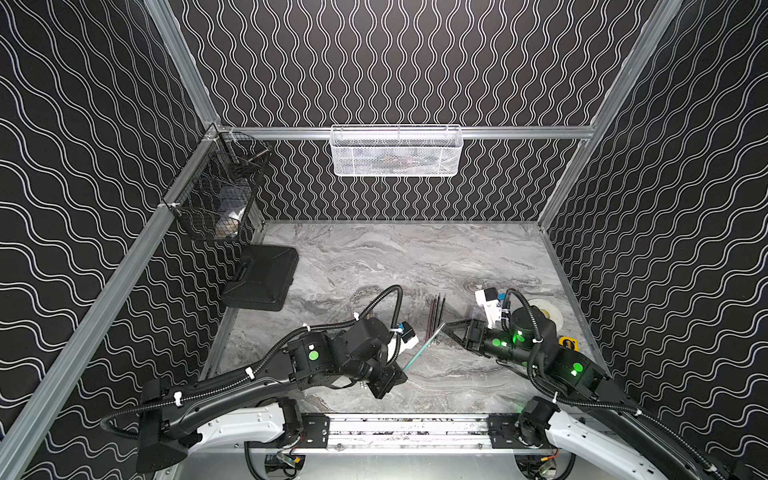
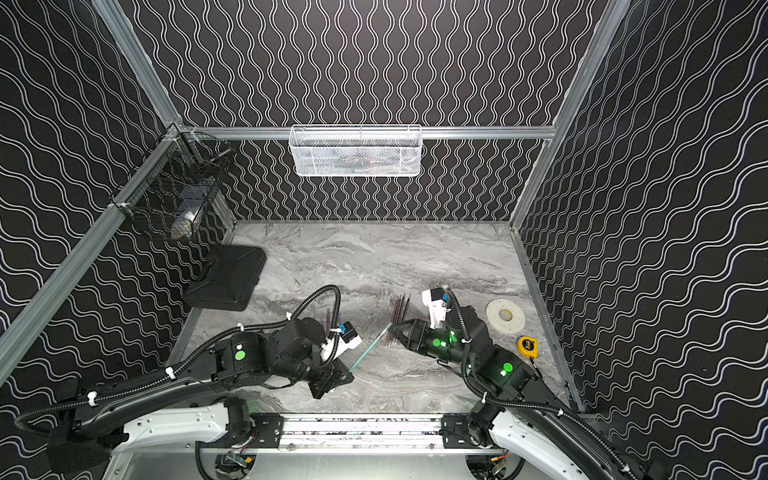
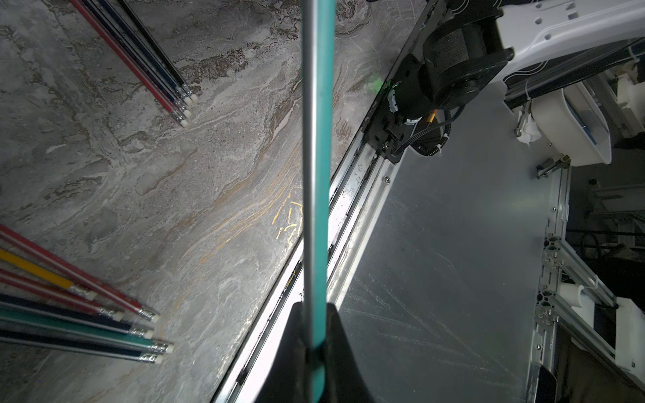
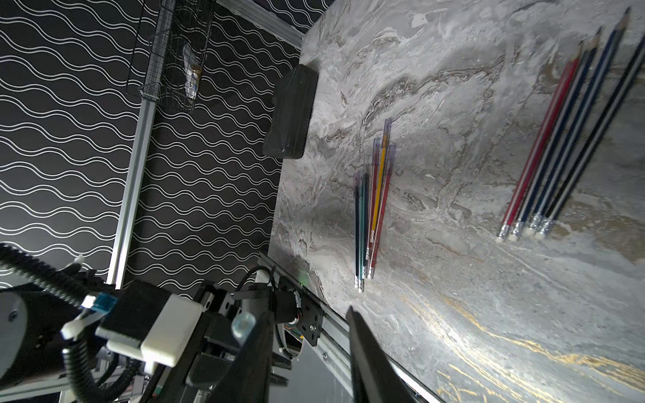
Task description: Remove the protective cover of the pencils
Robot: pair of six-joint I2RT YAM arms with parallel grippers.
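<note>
A teal pencil (image 3: 317,168) is held up by my left gripper, whose fingers stand on both sides of its lower part in the left wrist view. It slants up toward my right gripper (image 1: 449,328), which is open. In the right wrist view the pencil's pale end (image 4: 243,325) shows beside one finger of the right gripper; whether it lies between the fingers cannot be told. Several capped pencils (image 4: 379,194) with clear covers lie on the left of the table. A second group of pencils (image 4: 557,147) shows bare points.
A black case (image 1: 262,276) sits at the left. At the right are a white tape roll (image 2: 505,316) and a yellow tape measure (image 2: 527,346). A white mesh basket (image 1: 396,152) hangs on the back rail. The table's far part is clear.
</note>
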